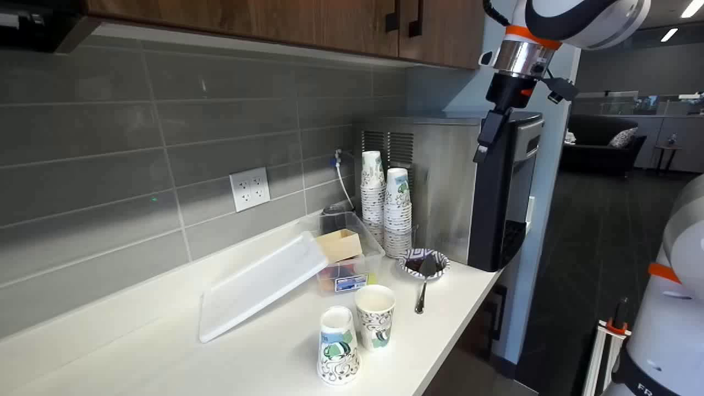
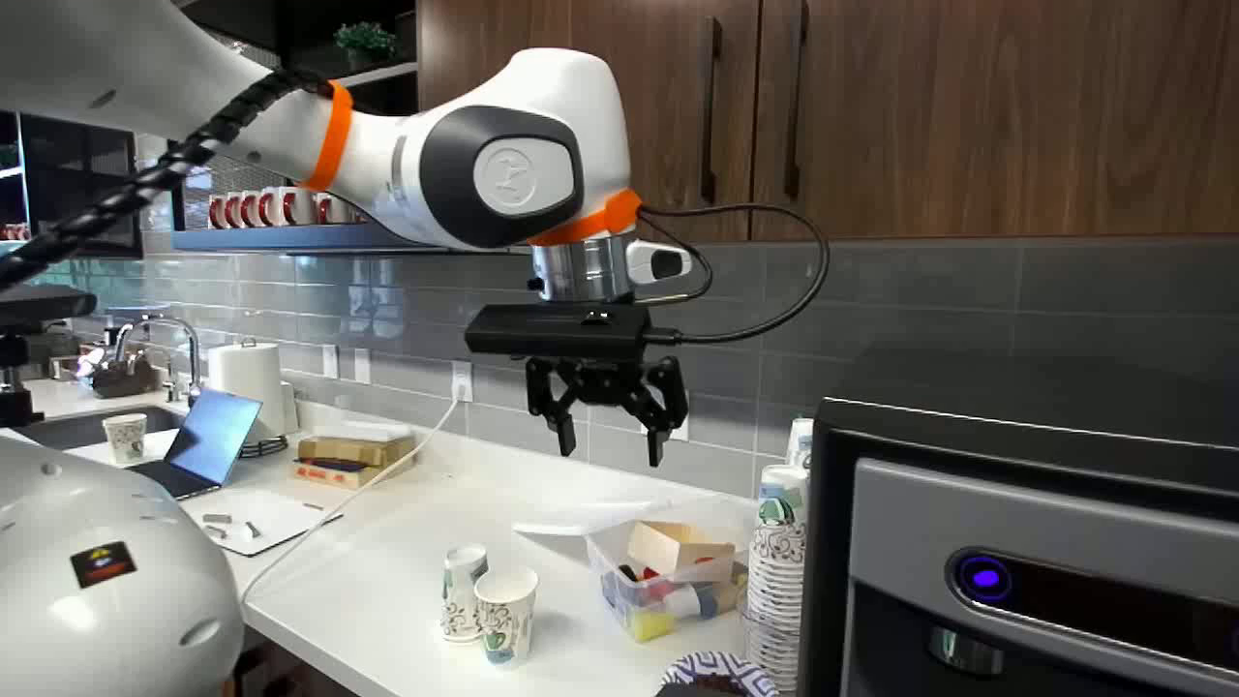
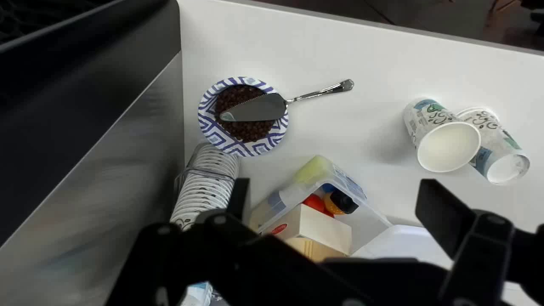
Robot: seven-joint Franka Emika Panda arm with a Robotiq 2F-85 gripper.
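Note:
High above the counter my gripper (image 2: 612, 451) hangs open, its two fingers well apart and nothing between them. A patterned paper bowl (image 3: 206, 120) holds small dark brown pieces. Across the bowl lies a metal cake server (image 3: 259, 108), its blade over the contents and its handle resting toward the open counter. Two printed paper cups stand close together: an upright cup (image 1: 375, 317) with its mouth up, seemingly empty, and an upside-down cup (image 1: 337, 350) beside it. A clear bin (image 2: 633, 594) holds a light wooden box (image 2: 674, 546) and several coloured items.
Tall stacks of paper cups (image 1: 397, 218) stand between the bin and a large steel machine (image 1: 445, 191). A white lid (image 1: 260, 287) leans against the bin. Overhead are wooden cabinets (image 2: 894, 116). Counter (image 2: 383, 558) with a laptop, a white board and a cable on it lies left of the cups in exterior view 2.

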